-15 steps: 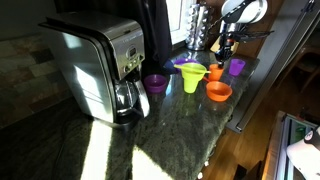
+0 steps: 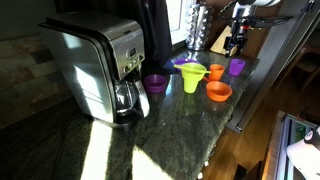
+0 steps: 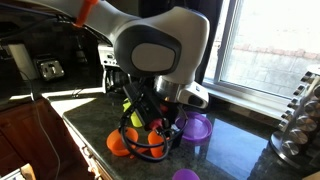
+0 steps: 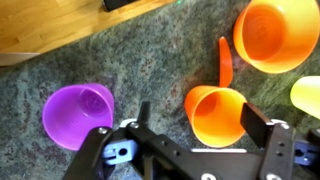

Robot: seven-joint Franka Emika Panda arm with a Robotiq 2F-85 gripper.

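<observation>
My gripper (image 2: 234, 50) is above the far end of the counter, near an orange cup (image 2: 216, 72) and a purple cup (image 2: 236, 66). In the wrist view, the fingers (image 4: 143, 114) are spread apart and nothing is held. Below and between them appears the orange cup (image 4: 215, 117), with an orange handle (image 4: 225, 62) reaching from its rim; whether it rests inside cannot be told. The purple cup (image 4: 78, 115) stands left of the fingers, clear of them. In the second exterior view, the arm hides much of the gripper.
An orange bowl (image 2: 218, 91) and a green cup (image 2: 191, 80) stand nearer the coffee maker (image 2: 118, 70). A purple plate (image 3: 198, 127) lies toward the window. The counter's edge drops to the wooden floor (image 2: 240, 140).
Over the last second, my gripper has moved right and slightly up, from near the orange cup toward the purple cup. The cups and bowl have stayed in place.
</observation>
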